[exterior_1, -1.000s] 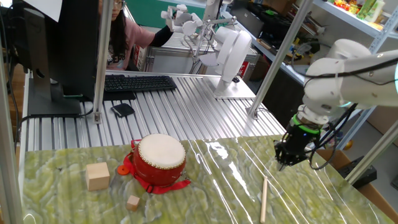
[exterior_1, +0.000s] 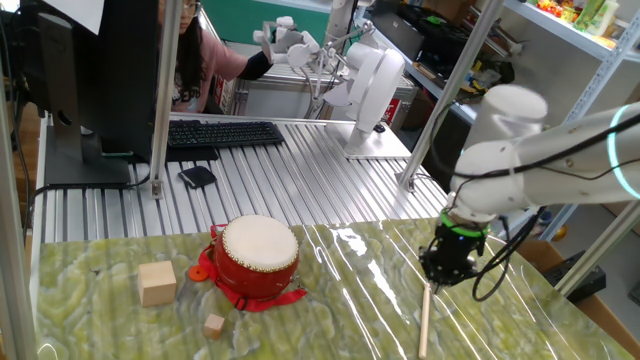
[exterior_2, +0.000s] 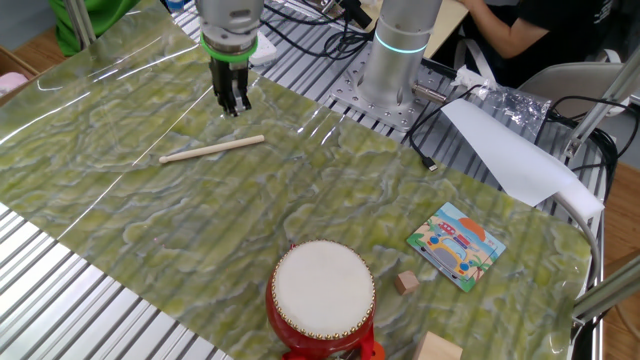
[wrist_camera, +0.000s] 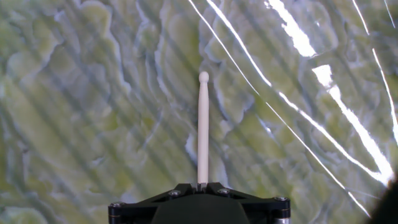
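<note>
A pale wooden drumstick (exterior_2: 212, 149) lies flat on the green marbled cloth. In the wrist view the drumstick (wrist_camera: 203, 130) points straight away from me, its round tip far off and its near end hidden behind my gripper. The fingertips are drawn together there. Exterior view 2 has the gripper (exterior_2: 236, 110) pointing down above the cloth, apart from the stick and behind it. The red drum (exterior_1: 260, 262) with a cream skin stands upright, well away from the gripper (exterior_1: 437, 286).
Near the drum lie a large wooden block (exterior_1: 157, 284), a small wooden cube (exterior_1: 214, 326) and a colourful picture card (exterior_2: 457, 246). A metal post (exterior_1: 455, 95) rises behind the arm. Between stick and drum the cloth is clear.
My gripper has come left in exterior view 1, ending over the drumstick's far end as seen there. Drumstick, drum and blocks have stayed put.
</note>
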